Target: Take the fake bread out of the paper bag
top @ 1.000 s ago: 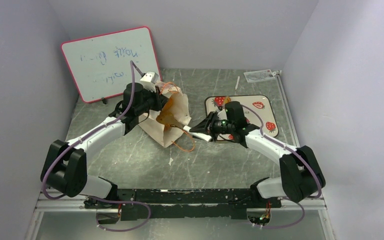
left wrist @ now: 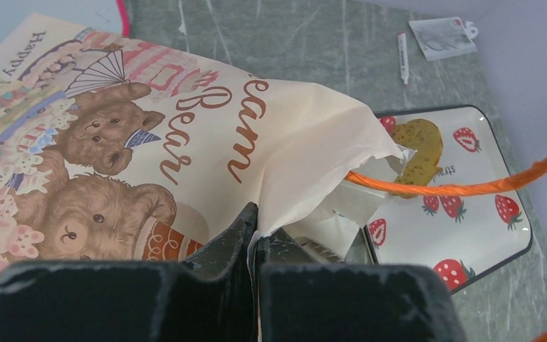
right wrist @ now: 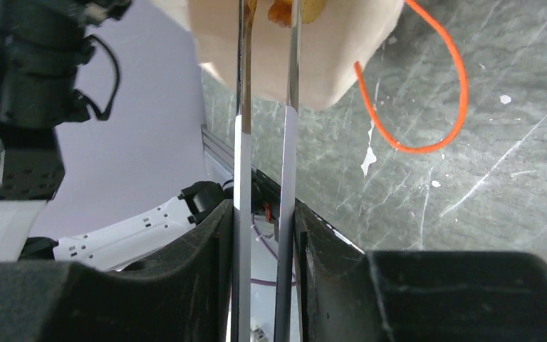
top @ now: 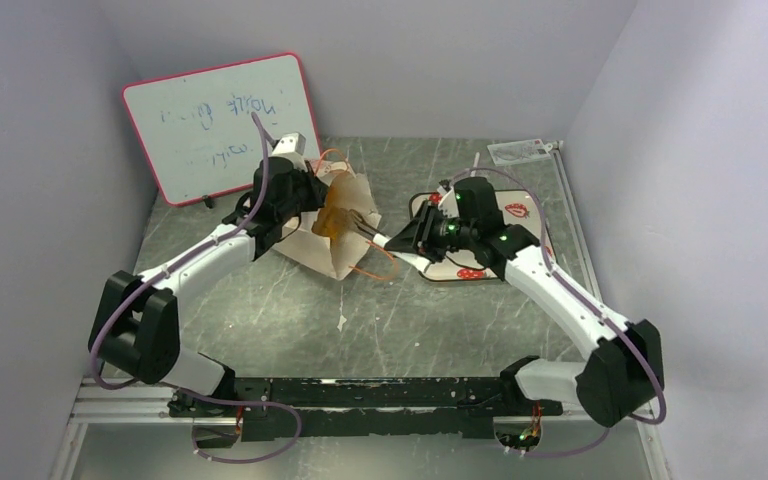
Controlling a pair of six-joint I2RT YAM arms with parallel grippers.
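Observation:
The pale paper bag [top: 312,254] lies on its side with its mouth facing right; bears are printed on the bag [left wrist: 114,164] in the left wrist view. My left gripper is shut on the bag's rim. The right gripper's [top: 358,222] long tong fingers reach into the mouth. Close up, that gripper is open, a narrow gap between its tongs. Yellow-brown fake bread [right wrist: 313,9] shows partly beside them at the top edge; whether the tongs touch it is unclear. Deeper inside, the bag's contents are hidden.
A strawberry-print tray [left wrist: 441,231] stands to the right, bearing a brown bread piece [left wrist: 422,148]. Orange handles [top: 388,268] loop out from the bag's mouth. A whiteboard [top: 225,125] leans behind. The front of the table [top: 390,330] is clear.
The right tongs have moved up and slightly right in the bag's mouth, while the right elbow swung outward. The bag's front edge shifted slightly back and right; the left gripper moved slightly.

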